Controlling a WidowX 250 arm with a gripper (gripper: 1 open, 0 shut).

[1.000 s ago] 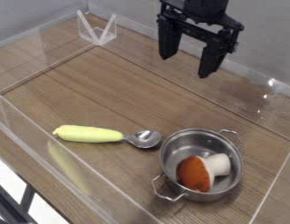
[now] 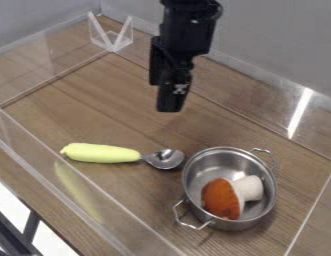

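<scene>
My black gripper [image 2: 172, 80] hangs in the upper middle over the wooden counter, side-on, so whether it is open or shut is unclear. Below it to the left lies a spoon [image 2: 164, 158] with a pale yellow handle. At the lower right a steel pot [image 2: 200, 175] with two wire handles holds an orange-and-white object [image 2: 223, 198].
A clear rack-like object [image 2: 110, 38] stands at the back left corner. Pale walls and clear panels edge the counter [image 2: 88, 110], whose middle and left are clear except for the spoon.
My gripper has moved left and down from the upper right and turned side-on. The spoon, pot and its contents look unmoved.
</scene>
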